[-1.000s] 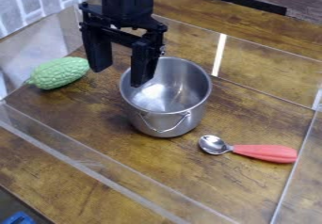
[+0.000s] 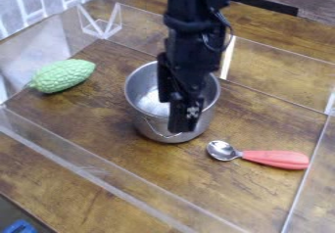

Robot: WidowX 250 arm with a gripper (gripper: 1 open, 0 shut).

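Observation:
The black gripper [image 2: 181,92] hangs over a steel pot [image 2: 164,127] in the middle of the wooden table, its fingers apart and reaching down in front of the pot's opening, covering much of its inside. A green bumpy vegetable [image 2: 61,75] lies to the left. A spoon with a red handle [image 2: 272,158] lies at the right front of the pot, its bowl toward the pot.
A clear plastic wall [image 2: 311,176] borders the work area on the right and another runs along the left front. The wooden table [image 2: 164,188] is bare in front of the pot and at the back right.
The gripper has moved right from the pot's upper left to over the pot, and has turned. The pot, vegetable and spoon lie where they were.

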